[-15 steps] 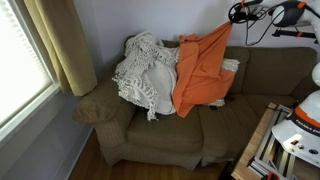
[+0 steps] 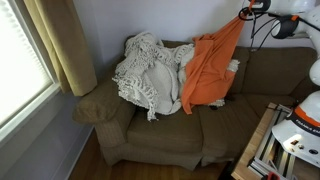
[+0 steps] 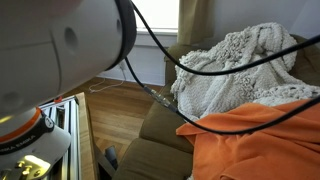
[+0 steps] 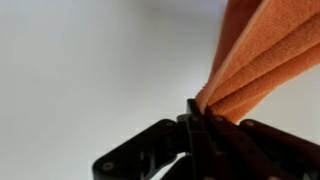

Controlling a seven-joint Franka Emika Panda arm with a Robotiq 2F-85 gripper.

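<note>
An orange cloth (image 2: 208, 70) hangs over the couch in exterior view 1, its top corner pulled up toward the right. That corner is pinched in my gripper (image 2: 246, 14), high above the couch back. In the wrist view the orange cloth (image 4: 262, 55) gathers to a point at the fingertips of my gripper, which is shut on it. Its lower part rests over the seat. Exterior view 2 shows the orange cloth (image 3: 255, 145) spread at the right; the gripper is out of that view.
The brown couch (image 2: 165, 138) carries a bunched cream knit blanket (image 2: 150, 75) left of the cloth. A wooden table (image 2: 258, 140) stands at the front right by the robot base. Curtain (image 2: 62, 45) and window are at the left. The couch's left seat is clear.
My gripper has risen and moved slightly right, still holding the corner. The cloth's upper part is stretched higher, while the cream blanket has stayed put.
</note>
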